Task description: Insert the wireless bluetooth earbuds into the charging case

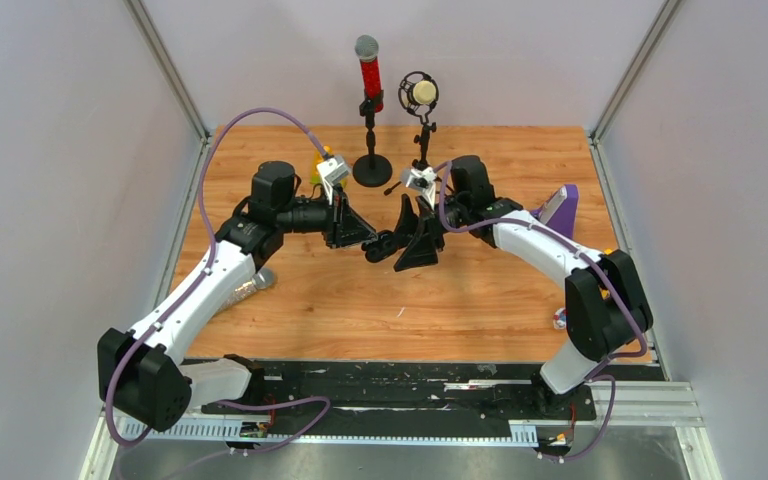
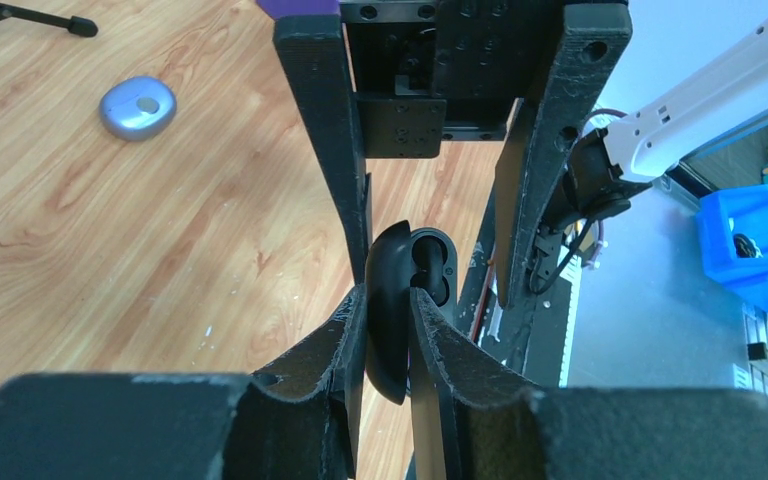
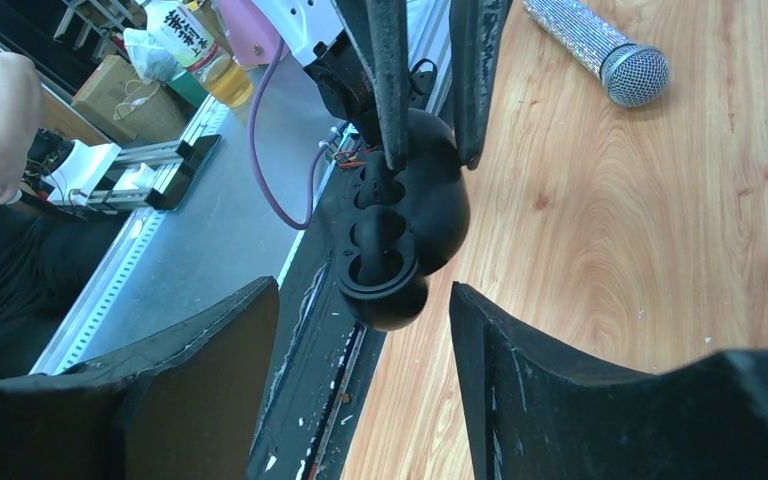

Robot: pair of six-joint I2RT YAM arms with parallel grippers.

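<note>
The black charging case [image 1: 382,246] is held above the middle of the table, its lid open. My left gripper is shut on the case's lid side. In the right wrist view the case [image 3: 440,215] shows its hollowed inner side; whether earbuds sit in the hollows I cannot tell. My right gripper stands part open, facing the case, with one finger on either side of its near end. From the left wrist, one right finger [image 2: 322,130] lies close beside the case, and the other stands apart. No loose earbud shows.
A red microphone on a stand [image 1: 371,100] and a second microphone [image 1: 422,95] stand at the back. A silver microphone [image 3: 635,75] lies at left, a purple object [image 1: 560,208] at right. A pale blue rounded object [image 2: 138,107] sits on the table. The front middle is clear.
</note>
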